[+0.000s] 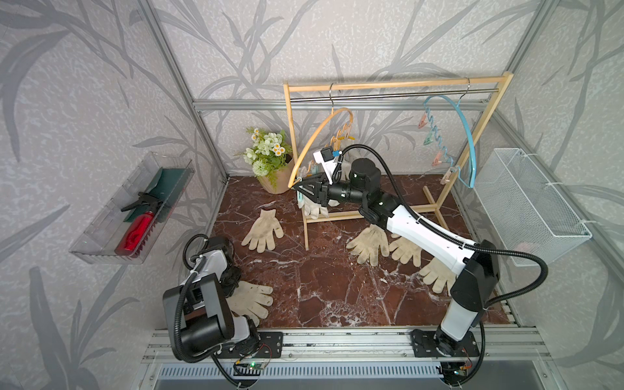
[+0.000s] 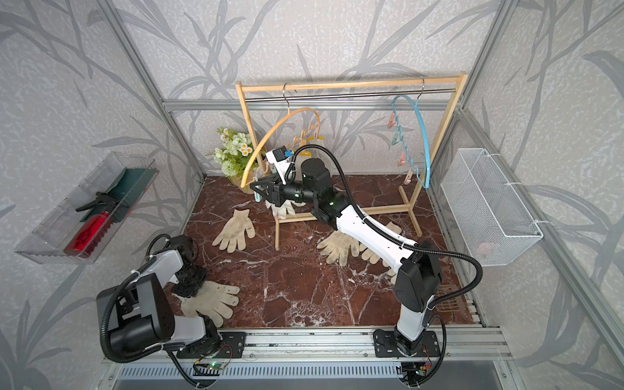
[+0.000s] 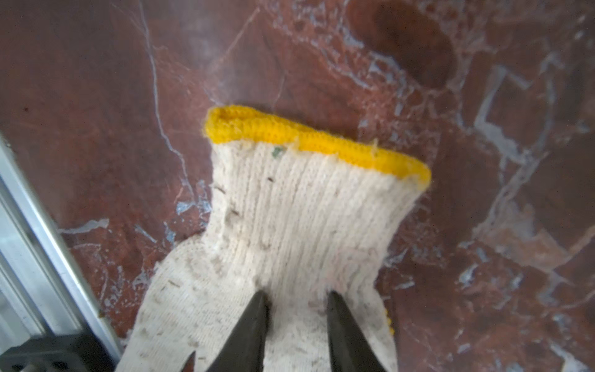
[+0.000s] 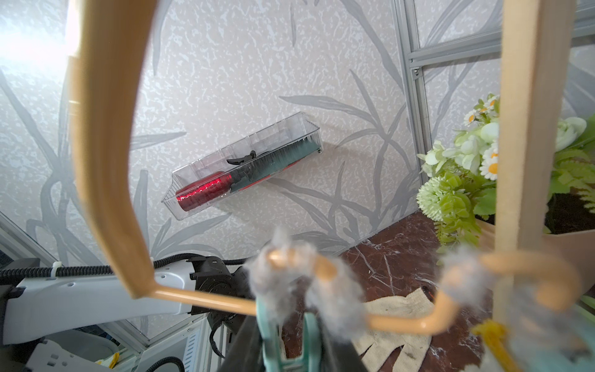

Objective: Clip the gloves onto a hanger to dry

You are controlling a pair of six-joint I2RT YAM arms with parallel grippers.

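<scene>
In the left wrist view my left gripper hangs over a white glove with a yellow cuff, its two fingertips parted above the knit. At the wooden rack, my right gripper is shut on a teal clip at the bottom of the orange hanger, beside pale fluff. White gloves hang behind that arm. Other gloves lie on the marble table, several under and around the rack. A blue hanger with clips hangs at the right.
A flower pot stands by the rack's left post. A clear bin with red items is on the left wall, a white wire basket on the right. The middle front of the table is bare.
</scene>
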